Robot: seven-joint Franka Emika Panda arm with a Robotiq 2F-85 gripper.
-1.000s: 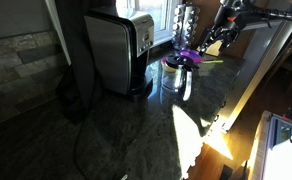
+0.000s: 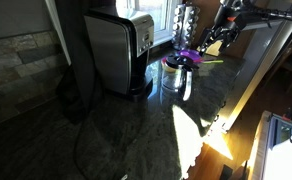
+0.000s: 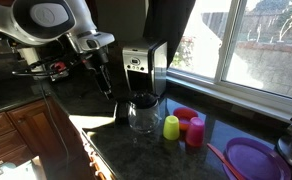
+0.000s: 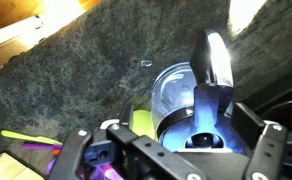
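A glass coffee carafe [image 3: 143, 113] with a black lid stands upright on the dark counter, its handle [image 4: 218, 62] pointing away from the cups in the wrist view. My gripper hangs above the carafe and is open, with its dark fingers spread apart. Seen from exterior view 1, the gripper [image 2: 216, 43] is up in the air to the right of the carafe [image 2: 174, 82]. Nothing is held, and the gripper does not touch the carafe as far as shows.
A silver and black coffee maker [image 3: 144, 65] stands behind the carafe. Beside it are a yellow cup [image 3: 171, 128], a pink cup [image 3: 195, 132] and a red dish [image 3: 183, 114]. Farther right lies a purple plate [image 3: 256, 160]. Bare counter [image 2: 126, 135] stretches across the front.
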